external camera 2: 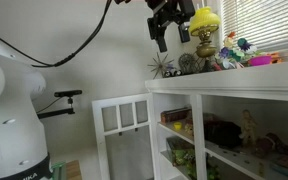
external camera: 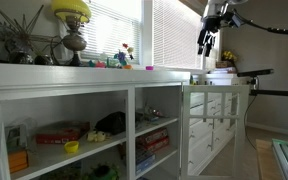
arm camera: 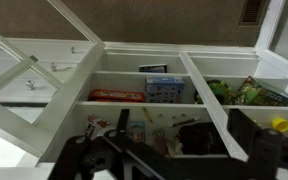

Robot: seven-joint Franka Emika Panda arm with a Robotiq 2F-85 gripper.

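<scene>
My gripper (external camera: 206, 43) hangs high at the right in the first exterior view, above the open cabinet door (external camera: 212, 115) and clear of everything. From the second exterior view, the gripper (external camera 2: 170, 38) shows its two dark fingers spread apart with only air between them. Looking down in the wrist view, the fingers stand wide at the lower edge, and the white cabinet (arm camera: 202, 75) lies below with its shelves exposed. A yellow cup (external camera: 72, 147) sits on a shelf beside a dark item (external camera: 111, 123). Red boxes (arm camera: 116, 96) and a blue box (arm camera: 164, 90) rest on the shelves too.
On the white countertop (external camera: 44, 75) stand a yellow lamp (external camera: 72, 25), a spiky ornament (external camera: 14, 38) and colourful figurines (external camera 2: 242, 48). The open glazed door (external camera 2: 122, 115) stands out from the cabinet. Air around the gripper is free.
</scene>
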